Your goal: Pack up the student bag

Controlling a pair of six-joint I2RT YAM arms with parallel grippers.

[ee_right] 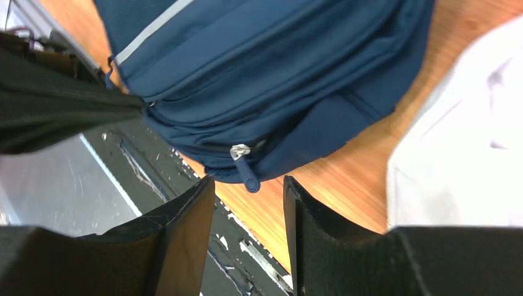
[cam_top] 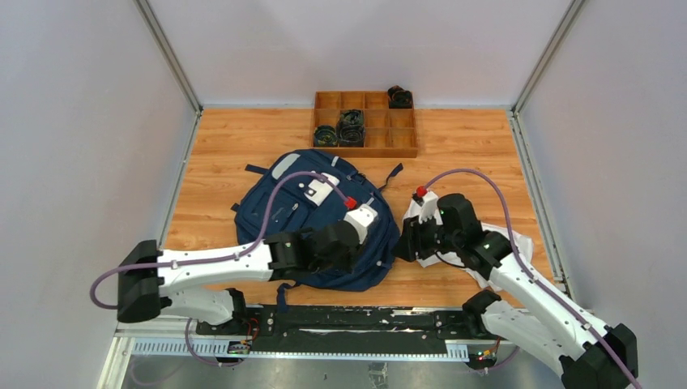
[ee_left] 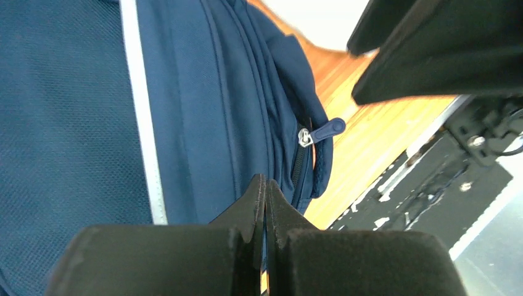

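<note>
The navy bag [cam_top: 267, 212] lies on the wooden table, partly hidden beneath my left arm. On its near right side a zipper pull [ee_left: 329, 129] sticks out, standing clear of both grippers. My left gripper is shut over the bag's side, its fingertips together with nothing between them; the pull lies outside them, up and to the right. My right gripper is open, and in the right wrist view the zipper pull [ee_right: 248, 174] appears between its finger outlines, farther off and not gripped. The left gripper's dark fingers [ee_right: 68, 114] intrude there from the left.
A white cloth [cam_top: 518, 243] lies crumpled right of the bag, under the right arm. The wooden divided box [cam_top: 377, 152] at the back holds several dark rolled items [cam_top: 351, 128]. Bare tabletop [cam_top: 462, 146] is free at the back right.
</note>
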